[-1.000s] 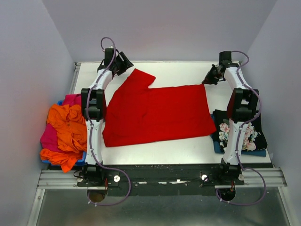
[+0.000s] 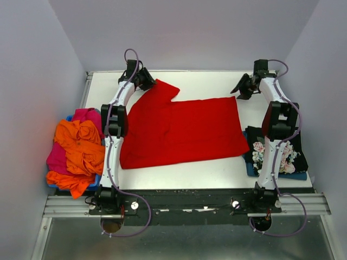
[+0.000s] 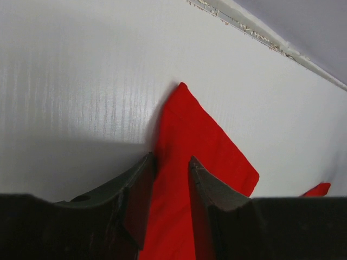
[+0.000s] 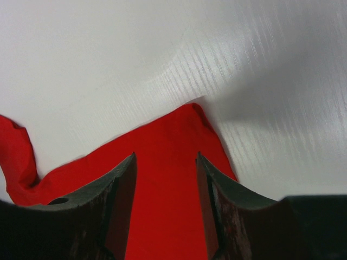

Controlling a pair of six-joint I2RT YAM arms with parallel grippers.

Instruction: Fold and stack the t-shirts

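Observation:
A red t-shirt (image 2: 190, 132) lies spread on the white table (image 2: 211, 84), one sleeve stretching to the upper left. My left gripper (image 2: 149, 81) is low over that sleeve's tip; in the left wrist view its part-open fingers (image 3: 138, 189) frame the red cloth's edge, and whether it grips is unclear. My right gripper (image 2: 241, 90) stands open just beyond the shirt's upper right corner; in the right wrist view that corner (image 4: 192, 119) lies ahead of the fingers, with nothing held.
At left, a blue bin holds crumpled orange and magenta clothes (image 2: 76, 151). At right, a black floral cloth (image 2: 287, 157) lies on blue material. Walls enclose the table at back and sides; bare table shows behind and in front of the shirt.
My left gripper has moved slightly right and down onto the sleeve tip, its fingers closer together. The right gripper has shifted very little.

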